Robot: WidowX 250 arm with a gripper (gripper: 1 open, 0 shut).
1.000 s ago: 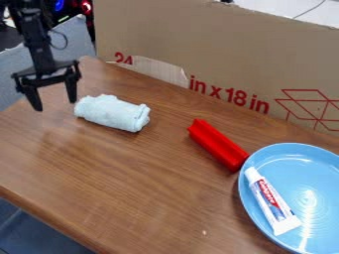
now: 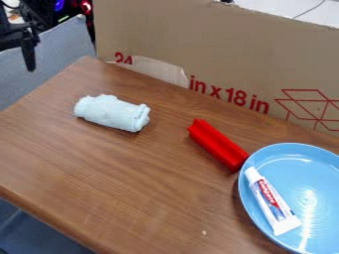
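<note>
A pale rolled cloth [image 2: 113, 112] lies on the left half of the wooden table, and a red cylindrical object [image 2: 216, 144] lies right of it. A blue plate [image 2: 312, 187] at the right holds a white toothpaste tube [image 2: 271, 200]. My gripper is at the top left edge of the view, above and beyond the table's left side, away from the cloth; it is dark and partly cut off, so whether it is open or shut is unclear.
A cardboard box wall [image 2: 225, 55] stands along the back of the table. The front and middle of the wooden table [image 2: 146, 189] are clear. Floor shows beyond the left edge.
My gripper has moved up and away to the top left from beside the cloth. The cloth, red object, plate and tube have not visibly moved.
</note>
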